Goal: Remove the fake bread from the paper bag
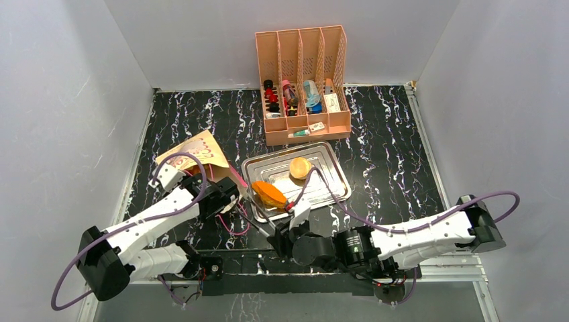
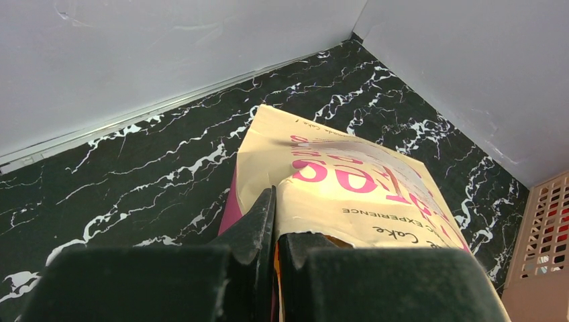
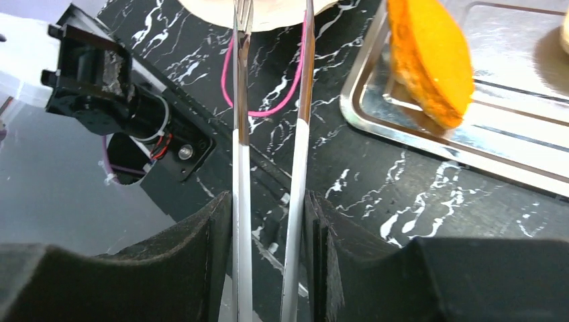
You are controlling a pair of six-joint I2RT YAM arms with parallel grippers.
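The printed paper bag (image 1: 201,149) lies at the left with its mouth turned toward the front right. My left gripper is shut on the upper rim of the bag, holding it raised; a bit of orange shows just below, beside its fingers. An orange bread piece (image 1: 270,194) and a round bun (image 1: 300,168) rest on the metal tray (image 1: 255,162). My right gripper (image 1: 244,203), holding long metal tongs with white grips (image 3: 300,154), stands part open beside the tray's left front corner, the tongs' tips toward the bag mouth. Nothing shows between them.
A peach-coloured divided organizer (image 1: 305,80) with small bottles and boxes stands at the back. The bag's pink handle cord (image 3: 265,113) loops on the table under my right fingers. The right side of the marble-patterned table is clear.
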